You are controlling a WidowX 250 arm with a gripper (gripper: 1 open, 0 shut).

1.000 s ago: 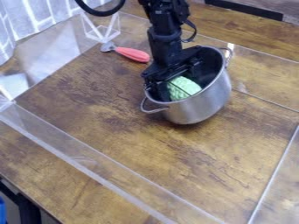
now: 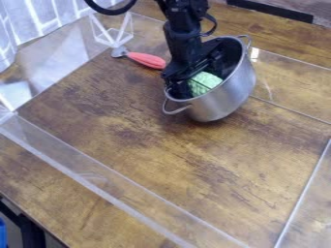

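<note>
A steel pot [image 2: 225,103] lies tilted on the wooden table, its opening toward the upper left and handles at top and lower left. Inside it is a light green object [image 2: 204,82]. The black gripper [image 2: 184,79] reaches down from the top into the pot's opening, at the left of the green object. Its fingertips are partly hidden and dark against the pot's interior, so whether the gripper is open or shut is unclear.
A red-handled utensil [image 2: 146,59] with a metal head lies left of the arm. Clear strips and panels edge the wooden table [image 2: 116,145], whose middle and lower part are bare. Crumpled clear material sits at the far left.
The pot has shifted slightly up in the picture and a little rightward and turned, with the arm in it. The green object shows a little less.
</note>
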